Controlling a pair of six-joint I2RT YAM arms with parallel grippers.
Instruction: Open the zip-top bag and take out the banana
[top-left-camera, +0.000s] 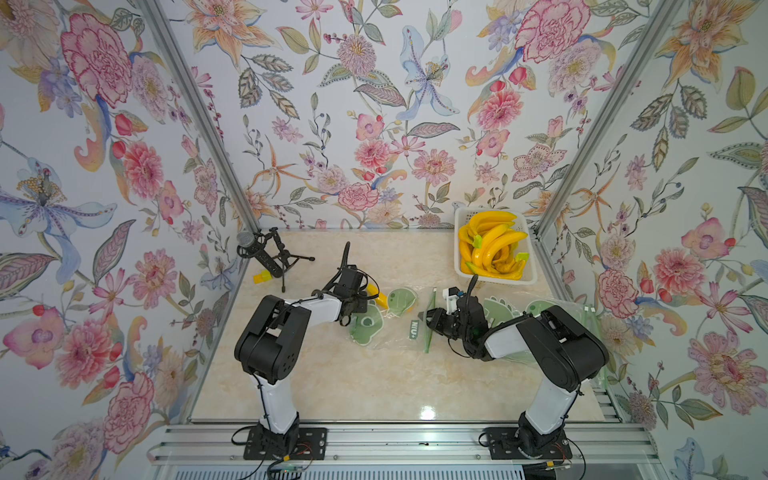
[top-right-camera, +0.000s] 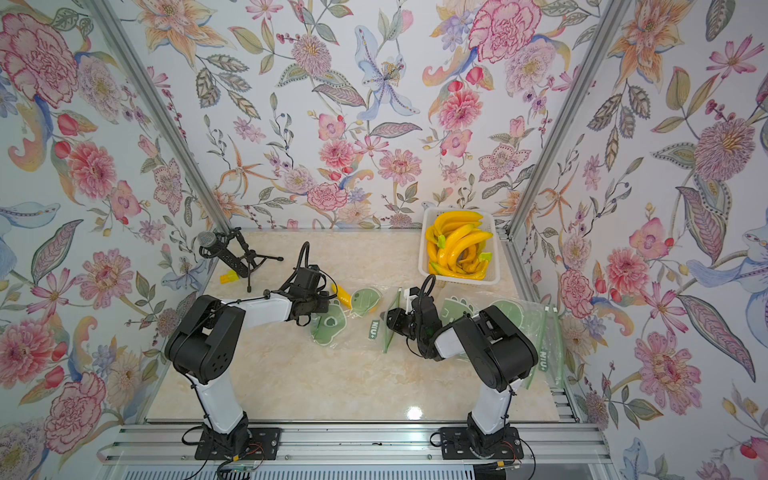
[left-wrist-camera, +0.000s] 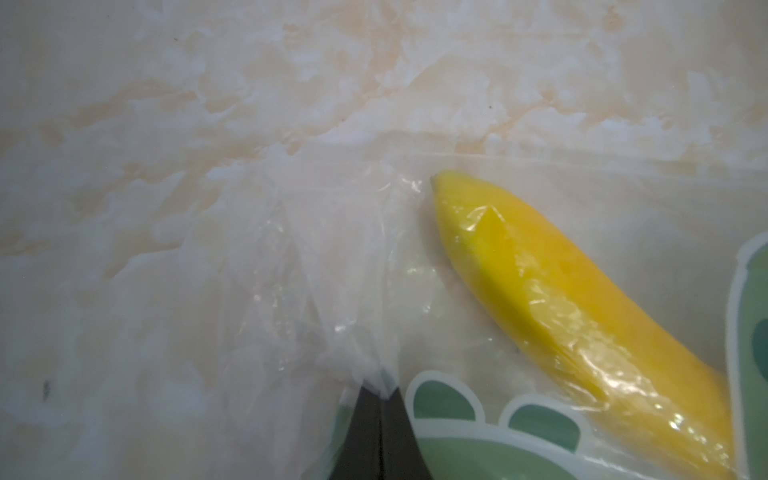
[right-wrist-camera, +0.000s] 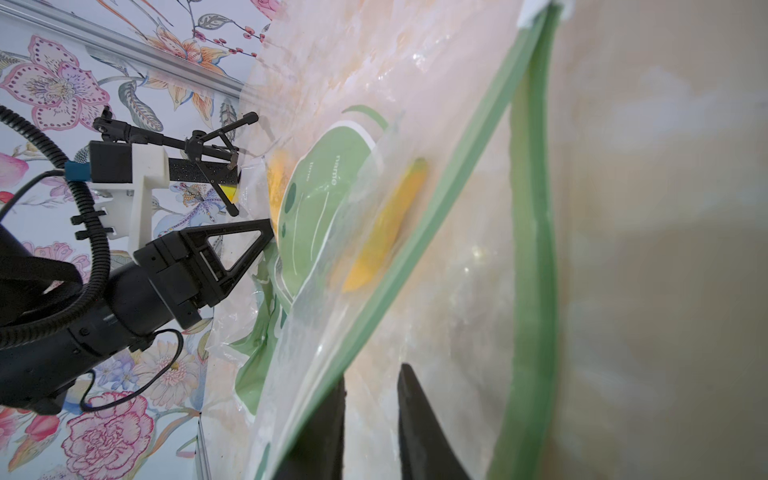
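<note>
A clear zip bag (top-left-camera: 400, 340) with green print lies on the table, with a yellow banana (left-wrist-camera: 560, 304) inside under the plastic. In the left wrist view my left gripper is shut at the crumpled end of the bag, where the plastic gathers at its tips. My right gripper is part open at the bag's green zip edge (right-wrist-camera: 448, 184), which rises in front of it in the right wrist view; whether plastic sits between its fingers is unclear.
A white basket (top-left-camera: 529, 272) of bananas stands at the back right. A black stand (top-left-camera: 272, 260) is at the back left. More green-printed bags (top-right-camera: 512, 312) lie to the right. The front of the table is clear.
</note>
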